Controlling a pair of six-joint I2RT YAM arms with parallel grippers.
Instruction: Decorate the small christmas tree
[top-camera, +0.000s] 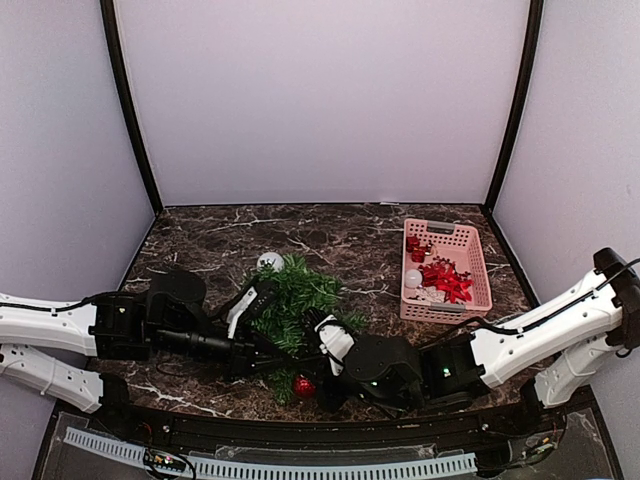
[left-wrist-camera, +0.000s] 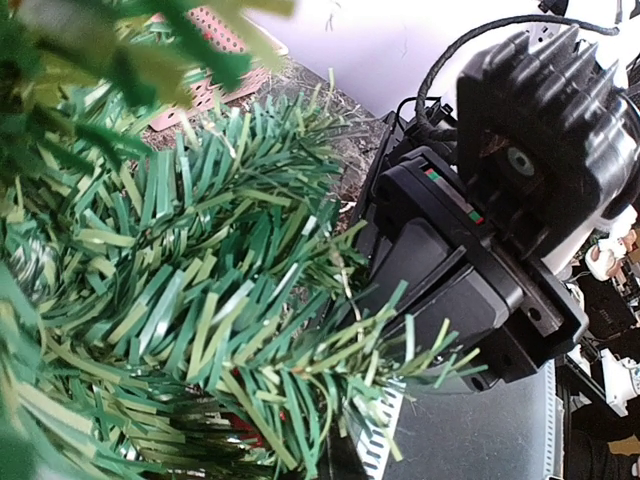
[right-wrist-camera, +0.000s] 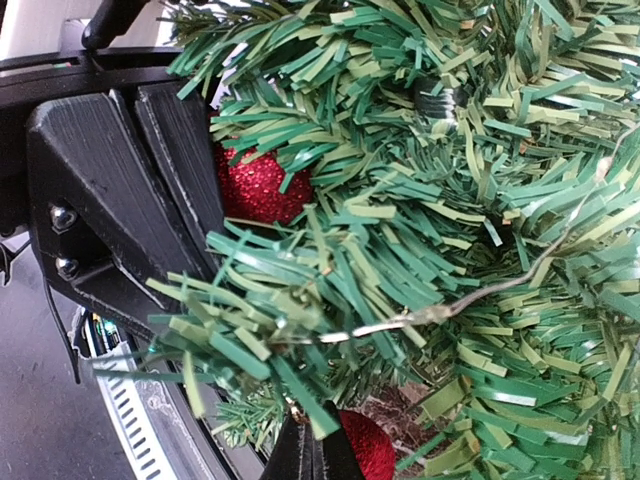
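Note:
The small green tree (top-camera: 300, 290) stands mid-table, with a white bauble (top-camera: 270, 261) behind it and a red bauble (top-camera: 304, 385) low at the front. Both grippers crowd into the front branches, their tips largely hidden in the top view. The left wrist view is filled by branches (left-wrist-camera: 170, 280) and the other arm's black housing. In the right wrist view a red glitter bauble (right-wrist-camera: 262, 188) sits among foliage and another (right-wrist-camera: 368, 445) is at the bottom, beside my right gripper, whose fingers are shut together. My left gripper (top-camera: 285, 362) is shut, with nothing visible between its fingers.
A pink basket (top-camera: 446, 315) at the back right holds red bows, small red pieces and white ornaments. The back-left tabletop (top-camera: 200, 240) is clear. Both arms reach in low across the front of the table.

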